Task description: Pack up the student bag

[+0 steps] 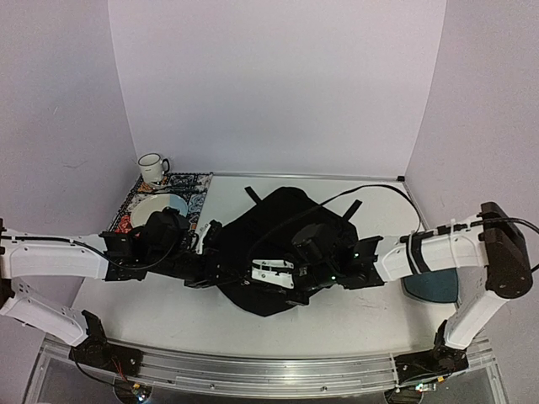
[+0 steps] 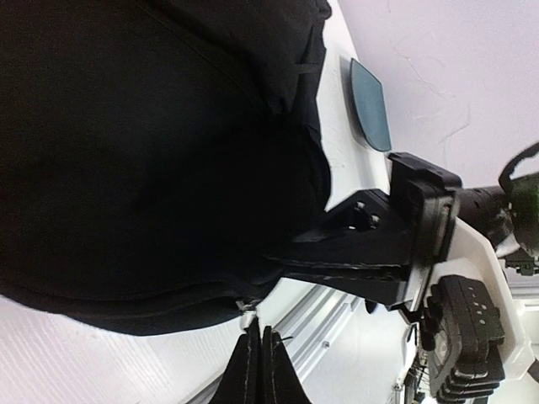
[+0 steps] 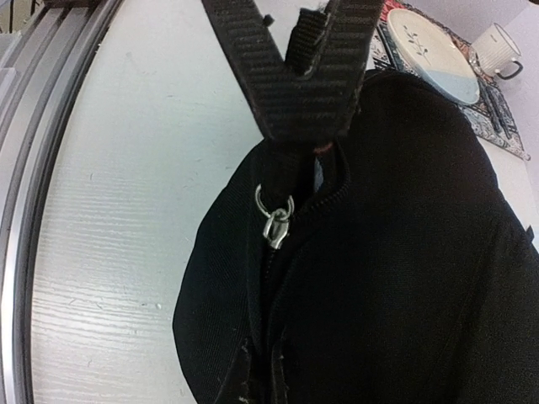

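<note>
The black bag (image 1: 286,202) lies flat in the middle of the table, its zipped edge toward the front. In the right wrist view a silver zipper pull (image 3: 276,229) with a ring lies on that seam, beside a short open gap. The tips of my left gripper are shut just beyond the ring, apparently on the pull's black tab, which is hard to make out against them. Farther along the seam, my right gripper has its fingers close together around the bag's zipped edge. Black on black hides the exact grip.
At the back left a white mug (image 1: 152,168) and a plate (image 1: 152,208) stand on a patterned mat (image 1: 199,180). A dark teal flat item (image 1: 431,286) lies at the right, under the right arm. Free table shows in front of the bag.
</note>
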